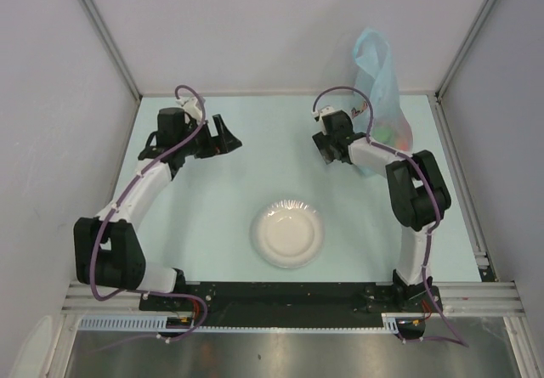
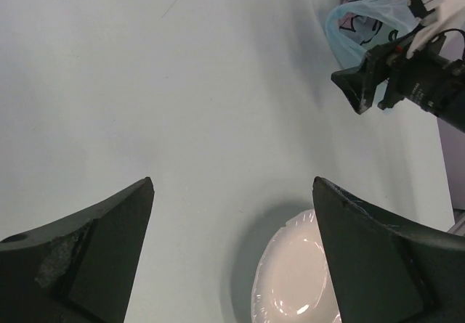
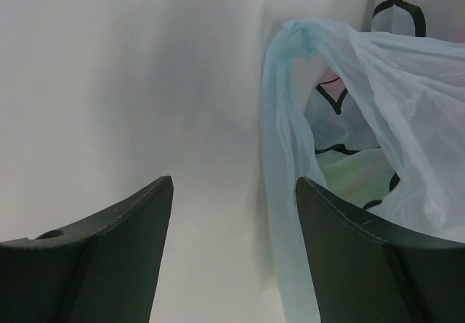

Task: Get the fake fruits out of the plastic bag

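Note:
A translucent blue plastic bag [image 1: 381,98] stands at the back right, with red and green shapes faintly visible inside. My right gripper [image 1: 323,147] is low at the bag's left edge, its fingers apart; in the right wrist view the bag's thin blue edge [image 3: 283,120] runs down beside the right finger, and a printed liner with black lines shows within. My left gripper [image 1: 223,136] hangs open over the left part of the table, nothing between its fingers. The right gripper also appears at the upper right of the left wrist view [image 2: 367,91].
A white plate [image 1: 286,233] lies at the front centre. The middle and left of the white table [image 1: 272,157] are clear. Walls border the table at the back and both sides.

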